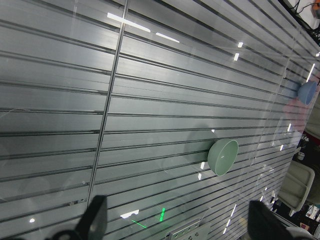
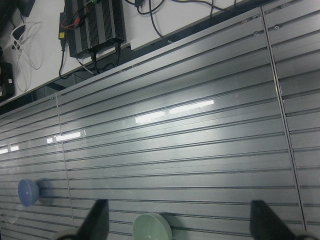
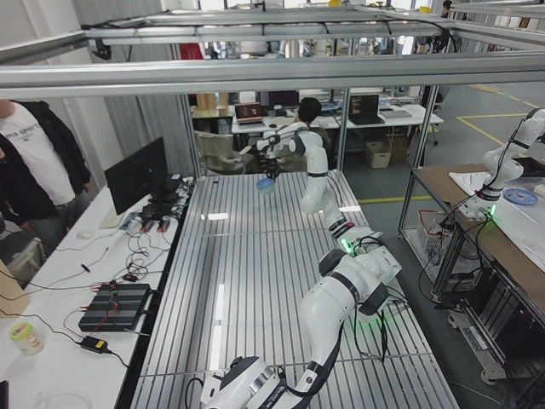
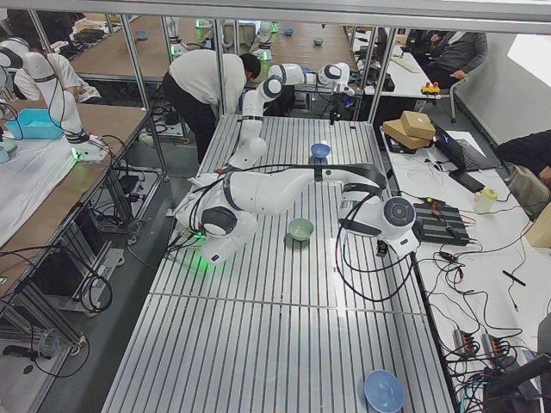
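A green bowl [image 4: 300, 229] [image 1: 223, 157] [image 2: 151, 227] sits on the slatted metal table [image 4: 258, 353]. Blue bowls show near and far in the camera right view [image 4: 383, 391], and in both wrist views [image 1: 306, 92] [image 2: 28, 192]. In the camera left view one arm's dark gripper is at a blue bowl [image 3: 266, 184] at the far end; its grip is unclear there. My left gripper and right gripper each show fingers wide apart at their wrist view's bottom, nothing between them, above the table.
A white side table [image 3: 60, 358] with monitor, black power boxes [image 3: 115, 307] and cables runs along the metal table. The arms' bases and frame posts line the other edge. Much of the slatted surface is clear.
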